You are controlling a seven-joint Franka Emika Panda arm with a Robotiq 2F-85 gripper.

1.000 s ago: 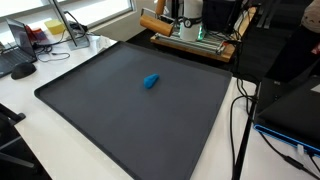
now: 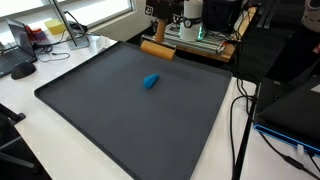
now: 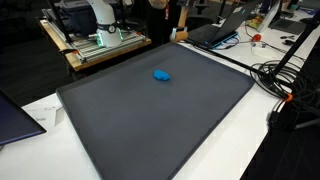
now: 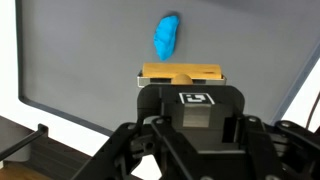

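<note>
A crumpled blue piece (image 2: 151,80), perhaps cloth, rests on the dark grey mat (image 2: 120,110); it also shows in the wrist view as a blue strip (image 4: 166,37). My gripper is shut on an orange-brown tool, whose wide bar (image 4: 180,71) sticks out beyond the fingers. In exterior view 1 the tool's orange-brown bar (image 2: 157,49) hangs low over the far edge of the mat, apart from the blue piece and behind it. The fingertips and where they grip the tool are largely hidden.
A laptop (image 2: 14,60) and mouse (image 2: 23,70) stand left of the mat. Cables (image 3: 275,75) run along the table beside it. Behind the mat is a frame with a white-and-green object (image 2: 190,22). Most of the mat (image 3: 160,120) is bare.
The orange-brown tool has come down with my gripper, from near the top of exterior view 1 to just above the mat's far edge. The blue piece has not moved.
</note>
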